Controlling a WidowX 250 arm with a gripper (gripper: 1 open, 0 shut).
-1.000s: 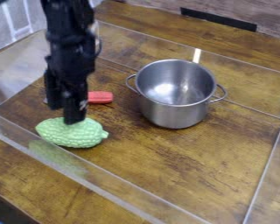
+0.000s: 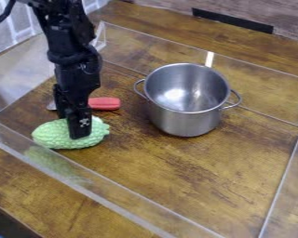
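The black gripper (image 2: 74, 123) reaches down from the upper left onto a pale green, bumpy vegetable-shaped object (image 2: 59, 137) lying at the lower left. Its fingertips are at the object's top; whether they are closed on it is hard to see. A red-handled item (image 2: 101, 103) lies just behind the gripper, partly hidden by it. A steel pot (image 2: 185, 121) with two side handles stands upright to the right.
Clear low walls border the wooden table (image 2: 196, 191). The front and right of the table are otherwise bare, as is the area behind the pot.
The gripper has moved left and down onto the green object, which has shifted slightly to the left. The pot and red item have not moved.
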